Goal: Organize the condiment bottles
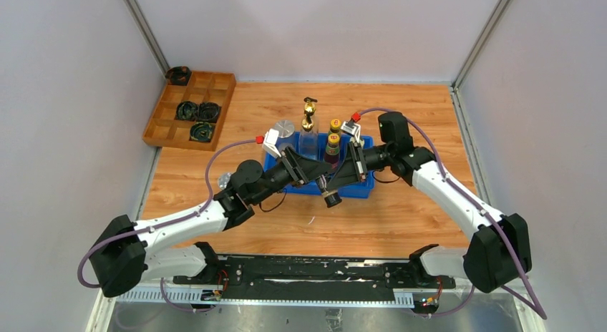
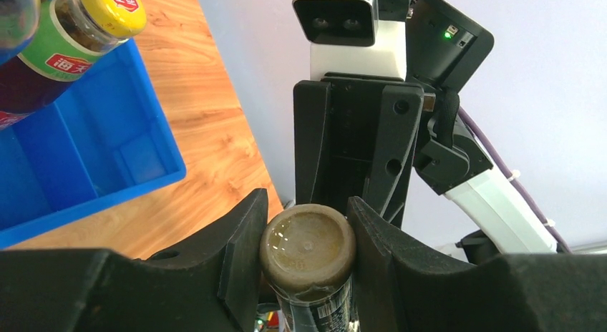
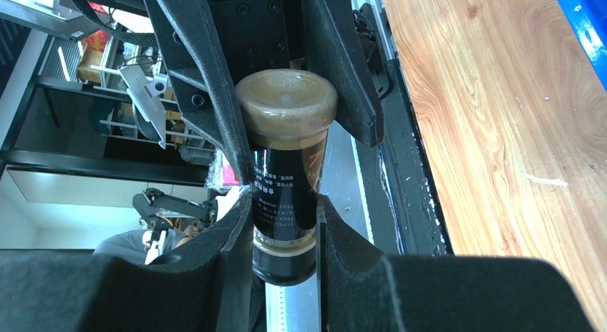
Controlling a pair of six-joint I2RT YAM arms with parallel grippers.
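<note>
A dark-labelled bottle [image 3: 284, 189] hangs in front of the blue tray [image 1: 358, 192], with both grippers at it. My left gripper is shut on it near an end. My right gripper has its fingers around the bottle's other part; whether they press on it is unclear. In the tray stand yellow-capped sauce bottles [image 1: 332, 152], a clear bottle with a gold pump [image 1: 308, 142] and a silver-lidded jar [image 1: 284, 132].
A wooden compartment box [image 1: 164, 132] with dark coiled items sits at the back left. Bare table [image 1: 408, 225] lies at the front and right. Walls close in the sides and back.
</note>
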